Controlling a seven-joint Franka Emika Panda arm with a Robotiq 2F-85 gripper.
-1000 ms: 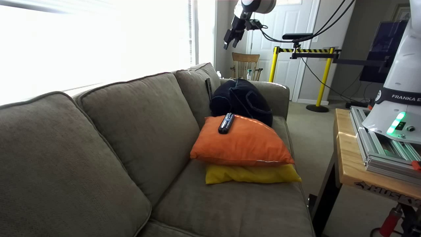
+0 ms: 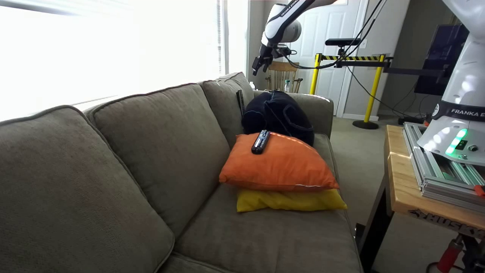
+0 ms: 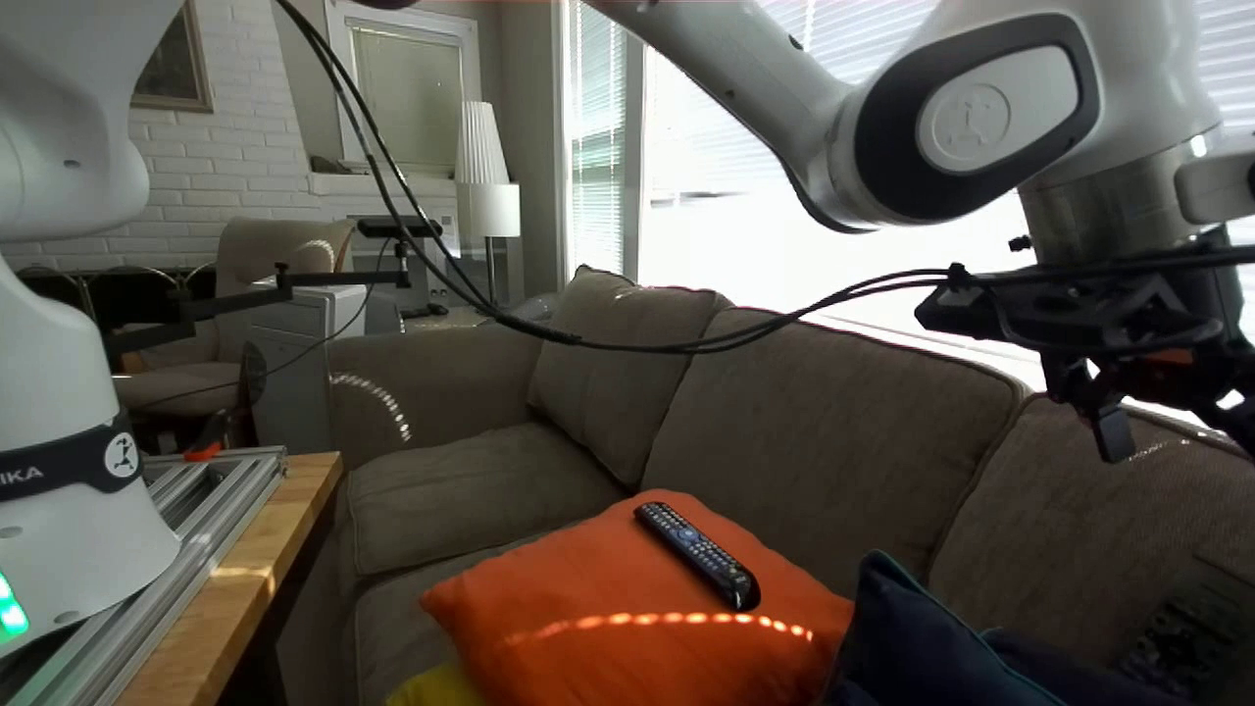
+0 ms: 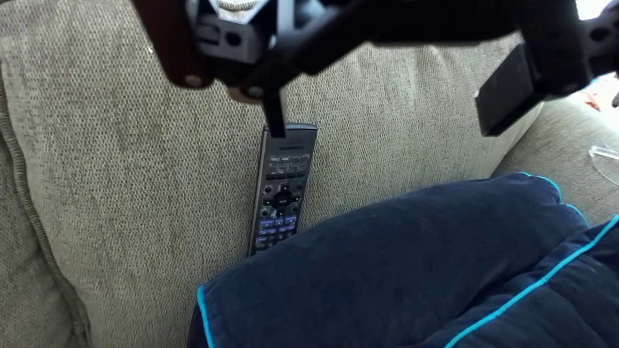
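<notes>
Against the sofa's back cushion leans a dark remote [image 4: 282, 191], upright and slightly tilted, its lower end hidden behind a navy pillow [image 4: 371, 272] with turquoise piping. A second black remote [image 3: 699, 553] lies on the orange pillow [image 3: 565, 588], buttons up. My gripper [image 2: 260, 68] hangs above the far end of the sofa, higher than the leaning remote. Its fingers stand open and hold nothing. In the wrist view, one of the fingertips [image 4: 275, 116] overlaps the leaning remote's top edge, while the other is well to the right; I cannot tell the depth between them.
A yellow pillow [image 2: 291, 200] lies under the orange one on the sofa seat. The sofa's backrest [image 2: 159, 118] runs along the window. The wooden table [image 2: 400, 182] bears the arm's base. Clear seat space [image 2: 268, 241] lies in front of the pillows.
The arm has come down and slightly to the left in exterior view 1, bringing my gripper closer to the sofa back. The pillows and both remotes have stayed put.
</notes>
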